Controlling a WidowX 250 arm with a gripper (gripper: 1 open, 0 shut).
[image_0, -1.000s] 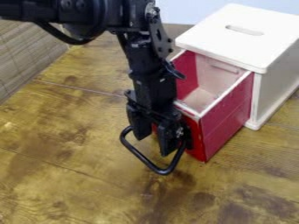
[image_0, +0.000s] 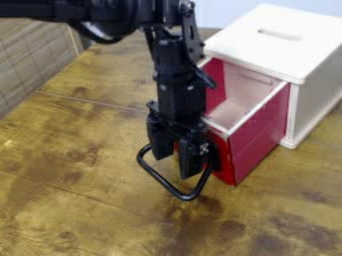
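Note:
My black gripper (image_0: 187, 150) hangs low at the left front corner of the red drawer (image_0: 250, 140), just above or at the wooden floor. Its fingertips are hidden or too dark to make out, so I cannot tell how the fingers stand. The drawer is pulled out of a white cabinet (image_0: 281, 45) with a handle slot in its top, and its pale interior looks empty.
Bare wooden surface (image_0: 80, 190) fills the left and front. Tiles (image_0: 27, 60) show at the upper left. The cabinet occupies the upper right, against a pale background.

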